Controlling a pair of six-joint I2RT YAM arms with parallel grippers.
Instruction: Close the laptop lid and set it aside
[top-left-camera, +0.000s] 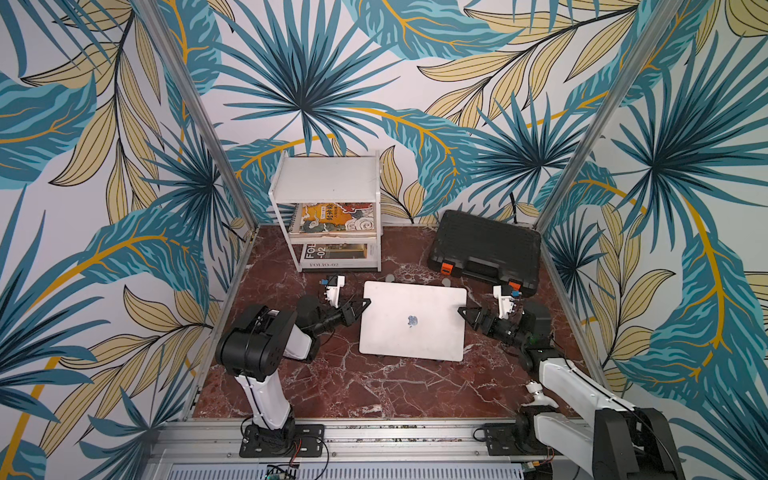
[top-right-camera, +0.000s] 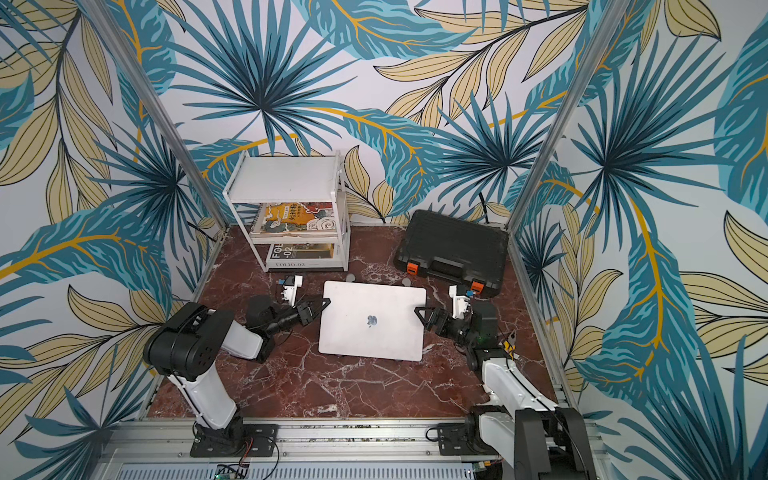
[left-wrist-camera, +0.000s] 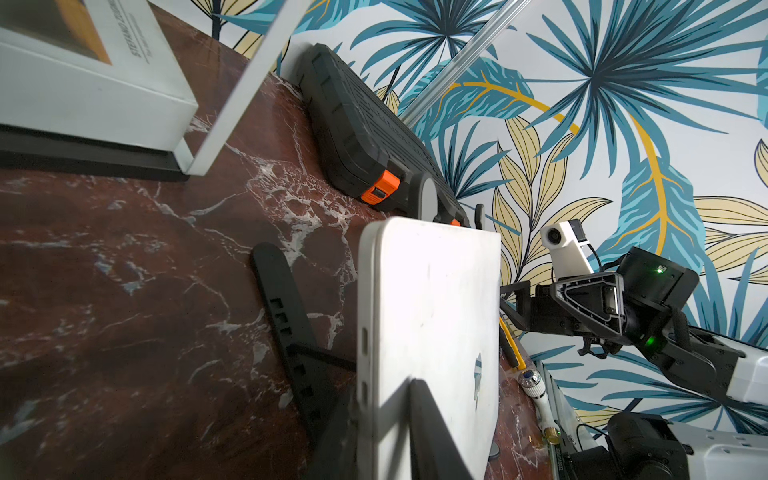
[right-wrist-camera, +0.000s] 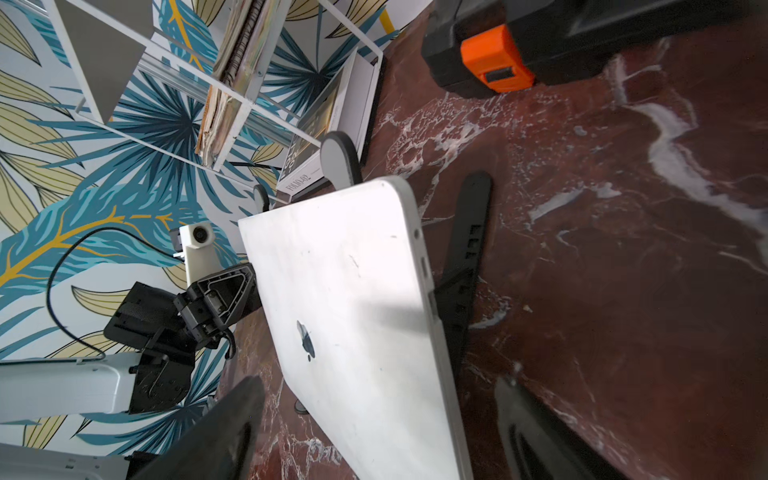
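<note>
A closed silver laptop (top-left-camera: 412, 320) rests flat on a dark stand on the red marble table, centred between my arms. My left gripper (top-left-camera: 361, 309) is at its left edge; in the left wrist view its fingers are closed on that edge. My right gripper (top-left-camera: 468, 316) is at the right edge, its fingers (right-wrist-camera: 536, 424) spread wide on either side of the laptop's edge.
A white shelf rack (top-left-camera: 324, 176) with books stands at the back left. A black tool case (top-left-camera: 484, 240) lies at the back right, behind the laptop. The table's front strip (top-left-camera: 400, 392) is clear.
</note>
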